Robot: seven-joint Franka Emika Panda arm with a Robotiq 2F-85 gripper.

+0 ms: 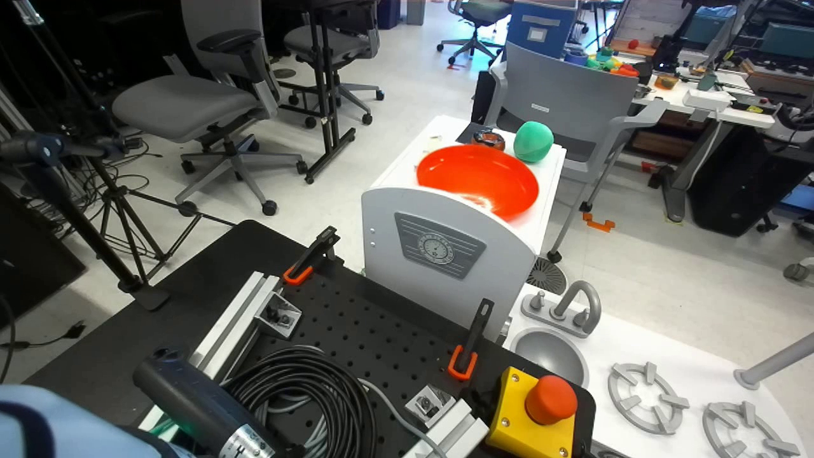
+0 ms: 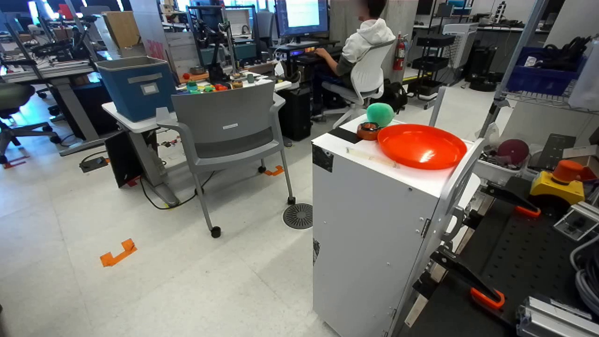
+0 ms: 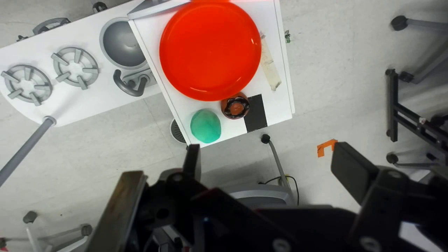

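Note:
A big red plate lies on the white cabinet top. Touching or close beside its rim is a small brown round item with a dark pattern. A green rounded object rests at the cabinet's corner, apart from the plate; exterior view 2 also has the green object behind the brown item. My gripper shows in the wrist view with its fingers spread wide, nothing between them but floor and a chair far below. Neither exterior view includes the gripper.
A toy sink with a faucet and burners adjoins the cabinet. The cabinet's raised grey panel borders the plate. A grey chair stands behind. Clamps and an emergency stop sit on the black table.

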